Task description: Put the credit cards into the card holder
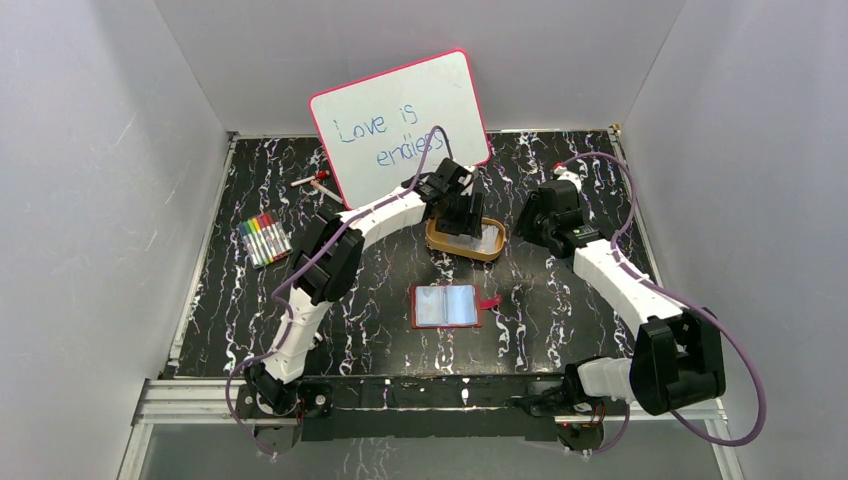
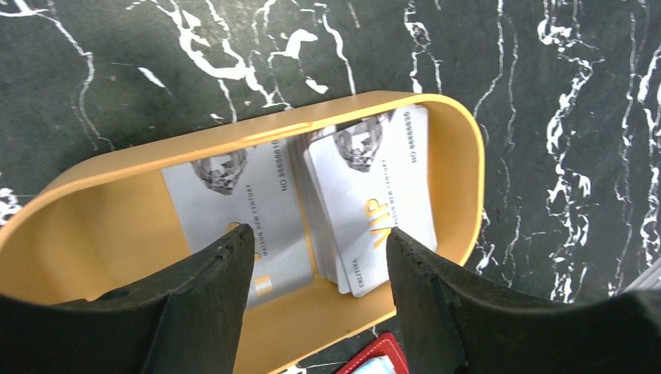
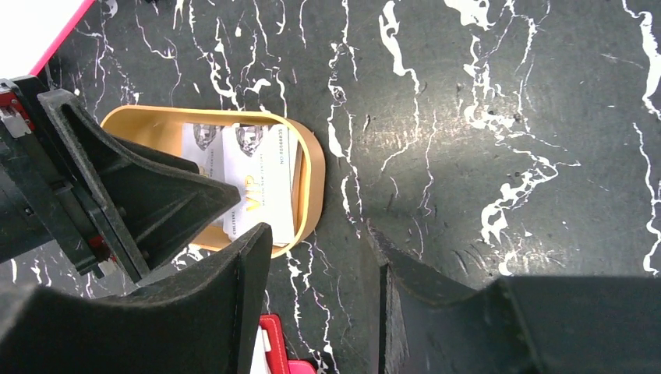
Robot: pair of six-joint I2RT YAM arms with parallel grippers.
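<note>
White cards printed "VIP" lean in a stack at one end of the oval tan tray; another card lies beside the stack on the tray floor. Over the tray is my left gripper, its fingers apart with no card visible between them. To the right of the tray, over bare table, my right gripper stands open and empty. The red card holder lies spread open in front of the tray, clear sleeves facing up, its red strap to the right.
A whiteboard with handwriting stands behind the tray. Several coloured markers lie at the left, and loose pens lie near the board. Clear table lies around the card holder and on the right.
</note>
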